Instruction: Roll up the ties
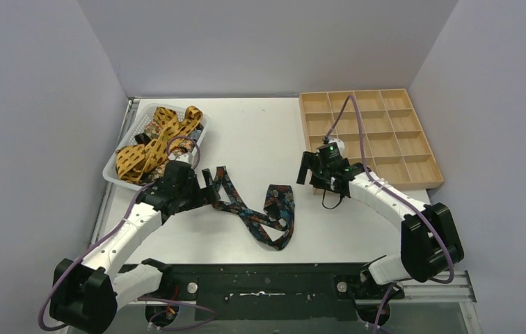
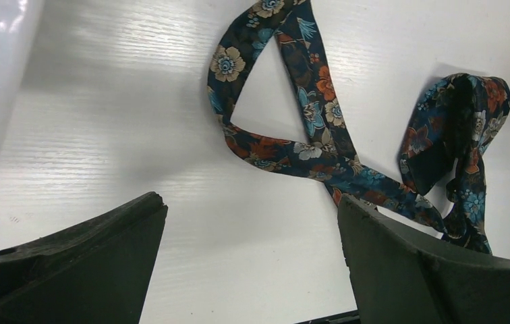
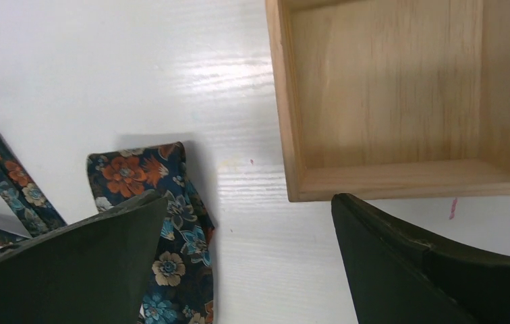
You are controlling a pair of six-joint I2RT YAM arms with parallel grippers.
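A dark floral tie [image 1: 254, 216] lies loosely looped on the white table between my two arms. Its wide end [image 1: 280, 200] is on the right, folded over, and the narrow part crosses itself on the left. In the left wrist view the crossed tie [image 2: 336, 165] lies beyond my left gripper, which is open with nothing between its fingers. My right gripper is also open and empty, up to the right of the wide end [image 3: 171, 236], beside the organizer. More ties [image 1: 150, 154], several of them yellow and black, are heaped in the basket.
A white basket [image 1: 109, 170] stands at the back left, just behind my left gripper. At the back right is a wooden organizer [image 1: 370, 132] with empty compartments; my right arm covers its near left corner. The table's back middle is clear.
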